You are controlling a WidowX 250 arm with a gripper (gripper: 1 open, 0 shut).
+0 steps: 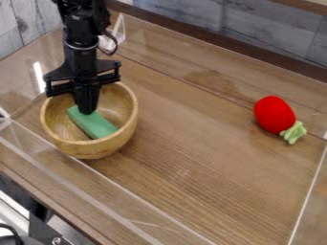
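My black gripper reaches down over the back rim of a tan bowl at the left of the camera view. A green block lies inside the bowl, just below the gripper. The fingers look close together, and I see nothing held between them; their tips are small and dark.
A red object with a pale green end lies at the right. The wooden table is clear across its middle and front. Cables and the table's edges run along the left.
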